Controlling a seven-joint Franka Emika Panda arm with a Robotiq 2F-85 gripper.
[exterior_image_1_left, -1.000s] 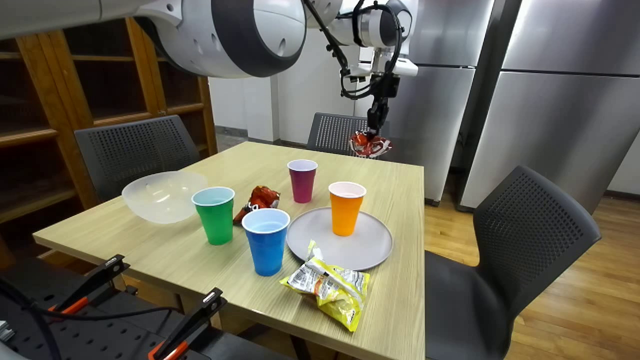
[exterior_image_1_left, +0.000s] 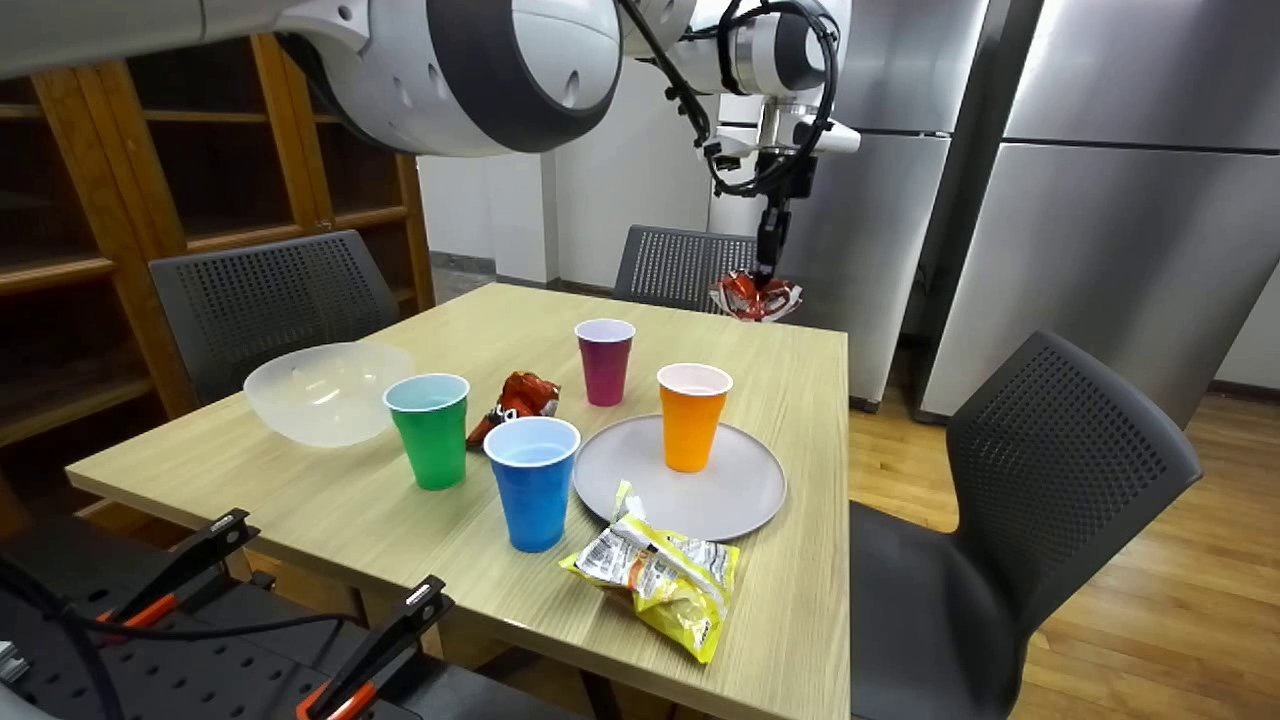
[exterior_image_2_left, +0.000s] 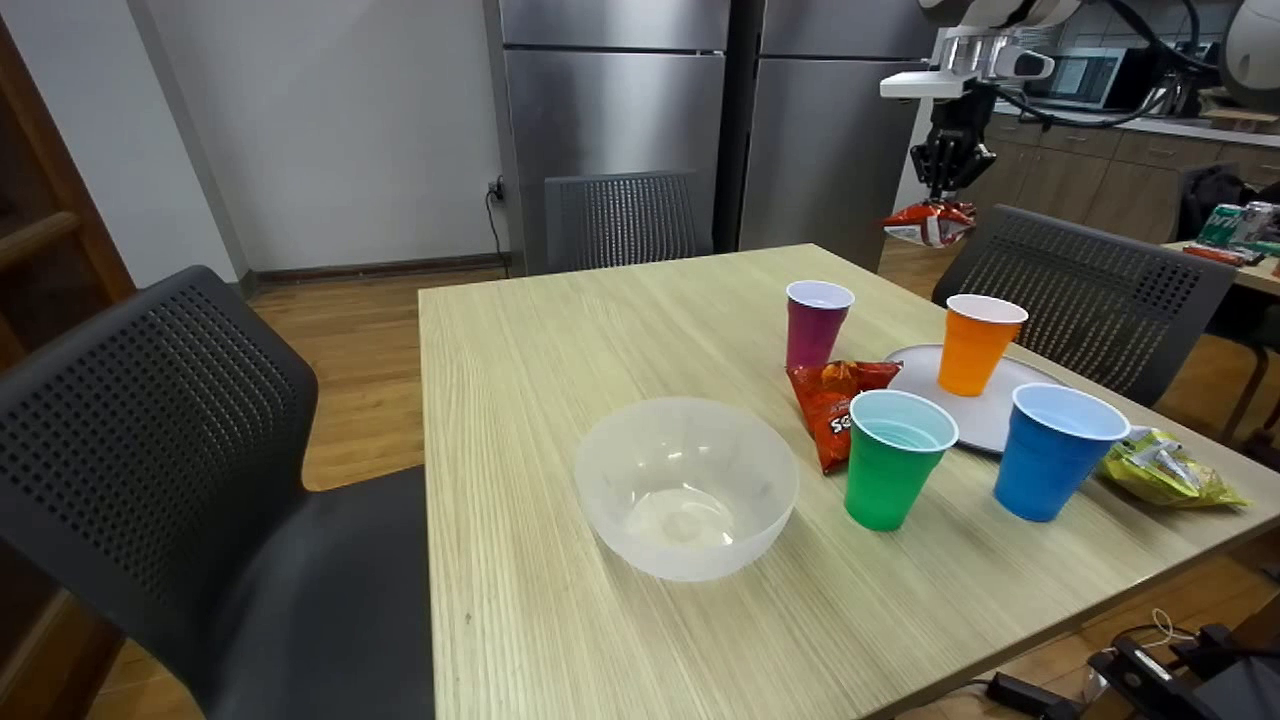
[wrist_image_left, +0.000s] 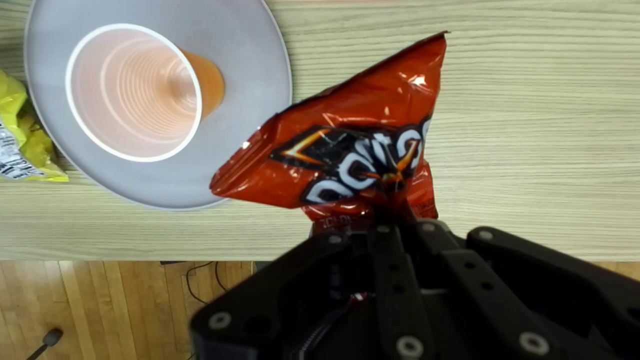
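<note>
A crinkled red Doritos bag (wrist_image_left: 366, 144) is pinched by my gripper, whose fingers are shut on its gathered middle. In exterior view 1 the held bag (exterior_image_1_left: 755, 296) hangs by the far right corner of the table, beyond the cups. Exterior view 2 has the same bag (exterior_image_2_left: 931, 223) raised above table level under the gripper (exterior_image_2_left: 941, 192). The wrist view looks down on a grey plate (wrist_image_left: 252, 150) with an orange cup (wrist_image_left: 212, 84) standing on it, left of the bag.
On the table stand a purple cup (exterior_image_1_left: 605, 366), a green cup (exterior_image_1_left: 431, 438), a blue cup (exterior_image_1_left: 531, 492) and a clear bowl (exterior_image_2_left: 684, 546). A second red bag (exterior_image_2_left: 830, 408) lies among the cups; a yellow bag (exterior_image_1_left: 672, 576) lies before the plate. The table's far part is bare.
In exterior view 1 my gripper, with the red bag in it, has shifted a little to the right and slightly lower. The things on the table have stayed put.
</note>
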